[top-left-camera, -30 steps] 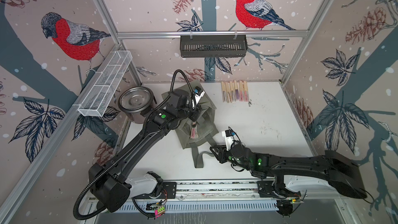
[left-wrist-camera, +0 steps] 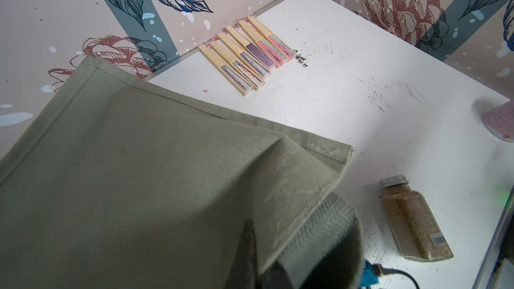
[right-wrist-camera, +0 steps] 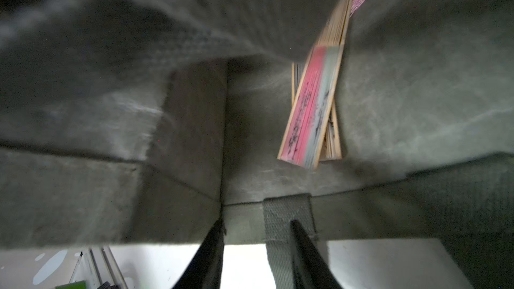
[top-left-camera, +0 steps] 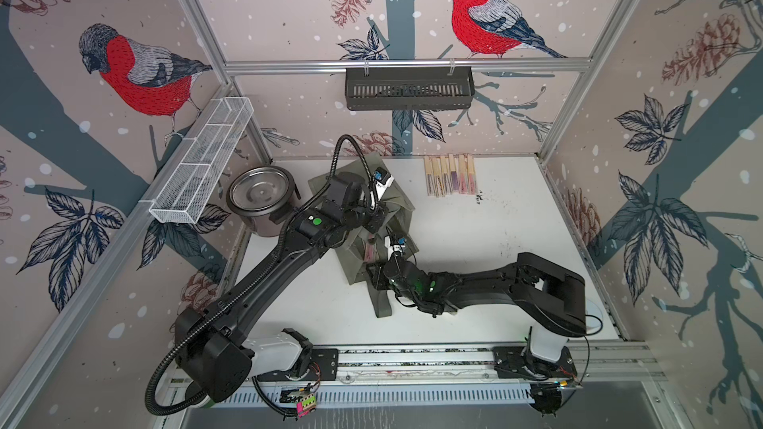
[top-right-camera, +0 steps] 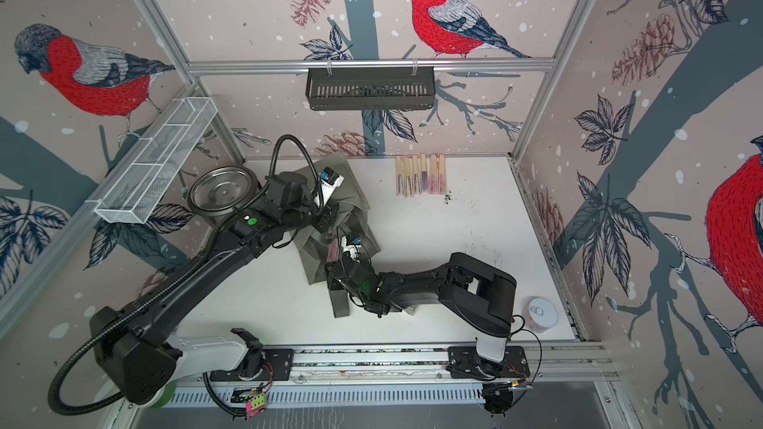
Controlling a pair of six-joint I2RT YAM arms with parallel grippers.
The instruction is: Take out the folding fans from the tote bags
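An olive tote bag (top-left-camera: 353,270) lies on its side at the table's left-middle. My left gripper is at its upper flap, shut, with the fabric gathered around its fingertips. My right gripper stands part open at the bag's mouth, nothing between its fingers. Inside, in the right wrist view, a pink-and-mint folding fan (right-wrist-camera: 310,101) lies crossed over another fan (right-wrist-camera: 332,144), partly under hanging fabric. A row of folded fans (left-wrist-camera: 246,56) rests on the table at the back, right of the bag.
A steel pot (top-left-camera: 262,194) stands left of the bag, a jar of brown grains (left-wrist-camera: 415,219) and a pink can (top-right-camera: 540,314) to the right. A wire shelf (top-left-camera: 198,159) and a dark basket (top-left-camera: 407,87) hang on the walls. The back-right table is mostly clear.
My right arm has moved leftward and up, bringing its gripper from beside the bag to its mouth, hiding much of the fan in the top left view. The left arm is essentially unchanged.
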